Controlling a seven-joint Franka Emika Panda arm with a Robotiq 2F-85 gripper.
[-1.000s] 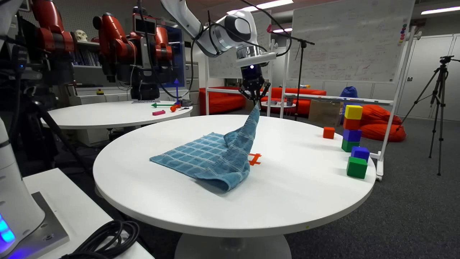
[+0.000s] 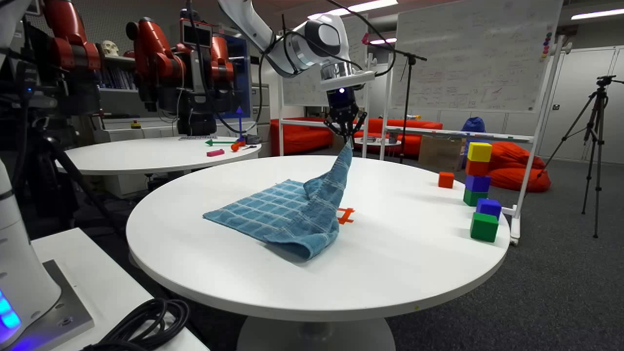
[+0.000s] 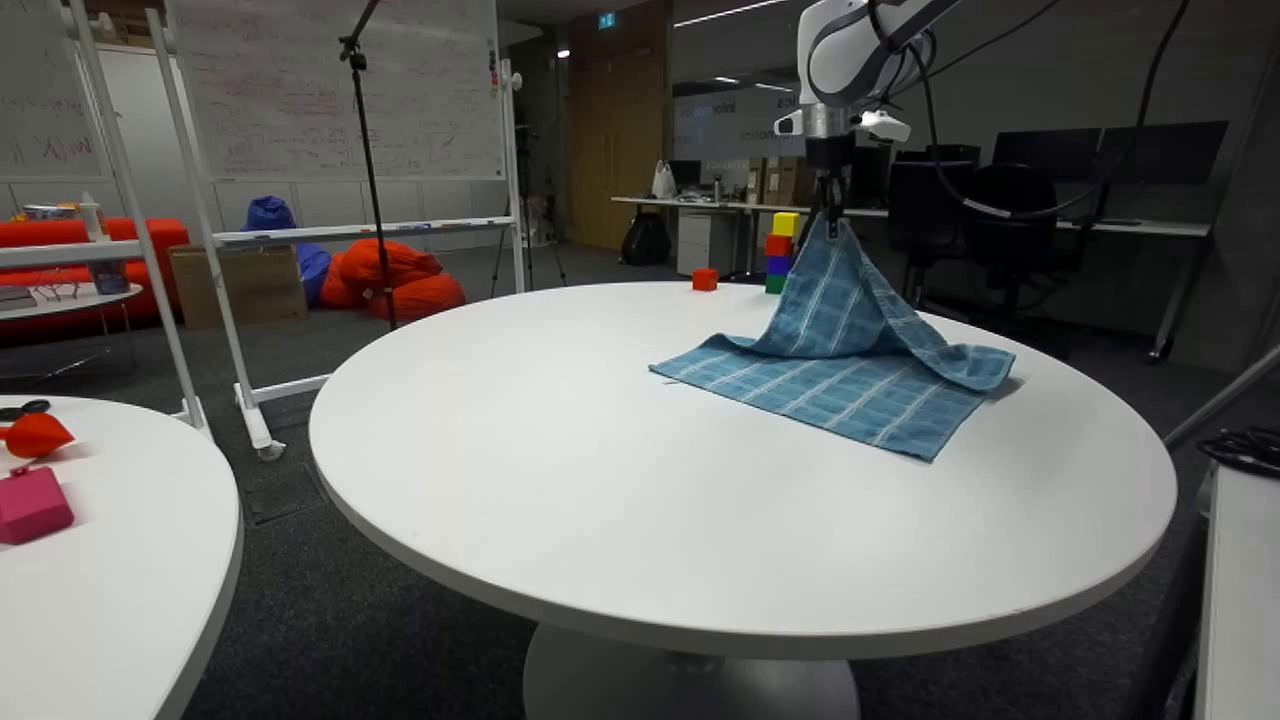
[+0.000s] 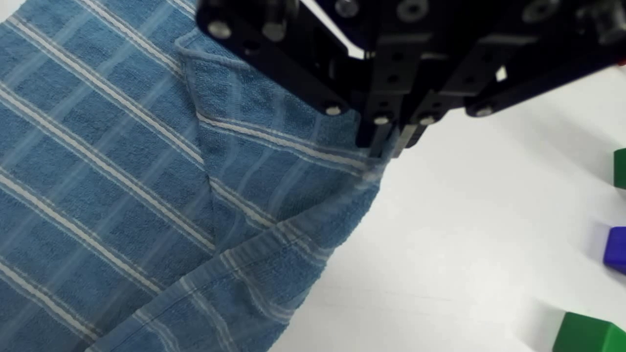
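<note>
A blue towel [image 2: 266, 210] with pale stripes lies partly flat on the round white table [image 2: 398, 269]. One part of it is lifted into a peak, and its top is pinched by my gripper [image 2: 349, 139]. From the other side, the raised towel [image 3: 828, 300] spreads like a tent below the gripper [image 3: 831, 226]. In the wrist view the fingers [image 4: 381, 132] are closed together on the towel's edge [image 4: 375, 176], and the rest of the cloth [image 4: 105, 176] fills the left side. The raised fold covers part of the flat cloth.
Near the table's right edge stand a stack of coloured blocks [image 2: 478, 175], a blue block [image 2: 489, 207] by a green one [image 2: 484, 227], and a lone red block [image 2: 445, 179]. Orange tape [image 2: 345, 216] marks the tabletop beside the towel. The near table surface is clear.
</note>
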